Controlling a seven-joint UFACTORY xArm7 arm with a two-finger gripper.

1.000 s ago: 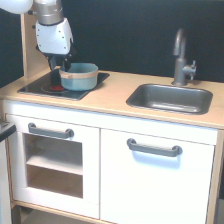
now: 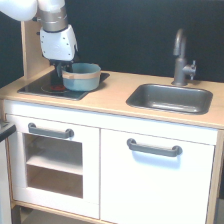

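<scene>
A blue-grey pot (image 2: 86, 78) stands at the right side of the black stovetop (image 2: 45, 86) on the play kitchen's wooden counter. Reaching down from the upper left, my gripper (image 2: 66, 70) has its dark fingers at the pot's left rim. Whether they grip the rim or only lie against it is too small to make out. The wrist's white housing (image 2: 58, 43) hangs above and to the left of the pot.
To the right, a metal sink (image 2: 170, 97) with a grey faucet (image 2: 181, 62) is set into the counter. Bare wooden counter (image 2: 117, 89) lies between stovetop and sink. White cupboard doors with grey handles (image 2: 154, 148) are below.
My gripper has shifted a little right and down, closer onto the pot's left rim. The pot sits slightly farther right, and the red glow on the stovetop is still visible.
</scene>
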